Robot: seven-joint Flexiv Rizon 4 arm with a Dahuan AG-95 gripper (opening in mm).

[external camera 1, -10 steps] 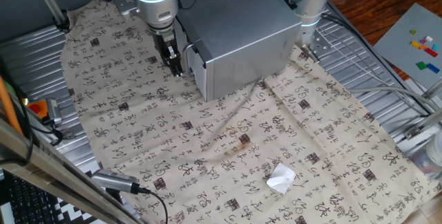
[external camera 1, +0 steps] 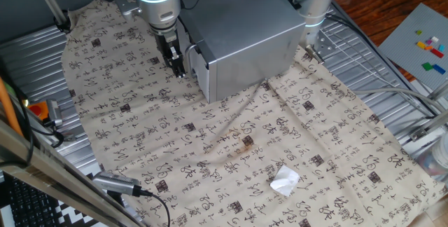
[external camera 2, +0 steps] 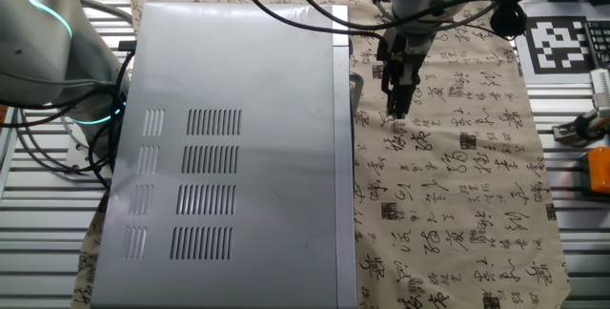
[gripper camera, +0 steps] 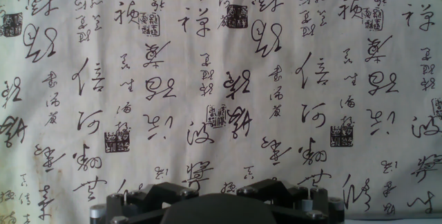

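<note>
My gripper [external camera 1: 181, 75] hangs over the patterned cloth, just beside the handle side of a grey metal box [external camera 1: 259, 41]. In the wrist view the two black fingers [gripper camera: 173, 188] sit at the bottom edge with a gap between their tips. Only cloth shows behind that gap, so the gripper looks open and empty. From exterior view 2, my gripper [external camera 2: 398, 113] is right of the box [external camera 2: 276, 90], near the grey handle [external camera 2: 355, 92] on its front. What the box holds is hidden.
Cream cloth [external camera 1: 210, 146] with dark writing covers the table, mostly clear in front of the box. A crumpled white tissue [external camera 1: 285, 181] lies on it. Colored bricks rest on a grey board [external camera 1: 406, 45] at right. Black cables [external camera 2: 315, 23] loop near the arm.
</note>
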